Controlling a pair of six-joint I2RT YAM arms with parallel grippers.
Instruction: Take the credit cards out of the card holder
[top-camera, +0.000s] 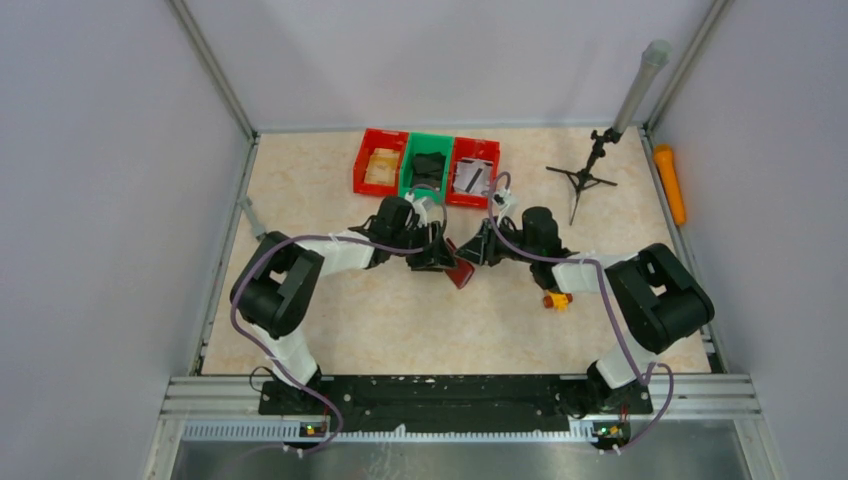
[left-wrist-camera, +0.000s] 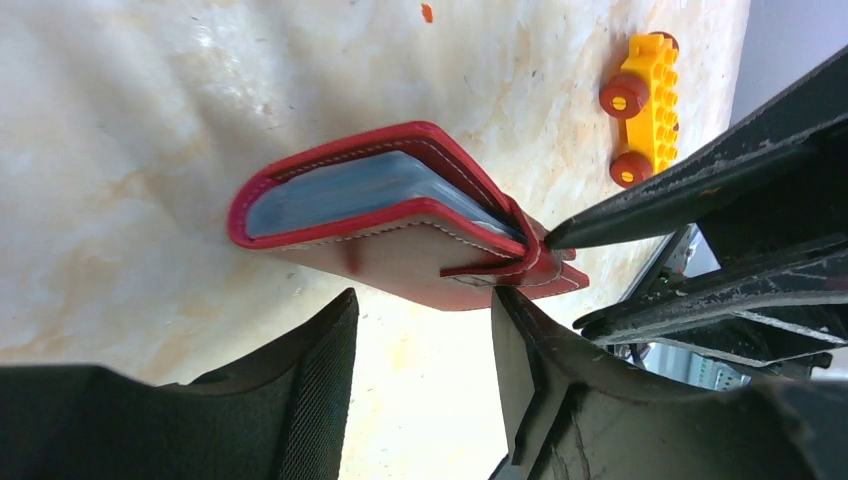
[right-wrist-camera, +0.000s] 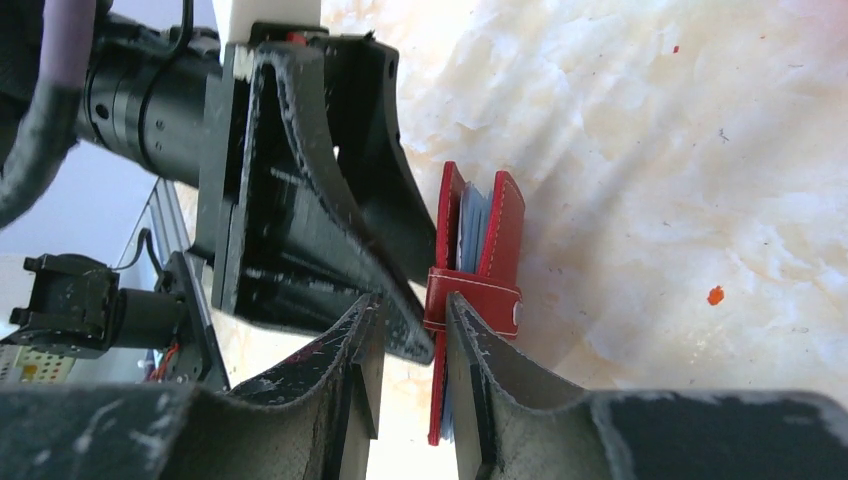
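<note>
A dark red card holder lies between my grippers near mid-table; in the left wrist view its red rim surrounds translucent card sleeves, with a strap across it. My left gripper stands open, fingertips beside the holder's near side, nothing seen between them. My right gripper is at the holder's strap end, its fingertips apart; in the left wrist view one finger touches the strap, though whether it presses is unclear.
Red, green and red bins stand behind the grippers. A yellow toy car lies to the right, beside the right arm. A tripod stands at the back right. The front middle of the table is clear.
</note>
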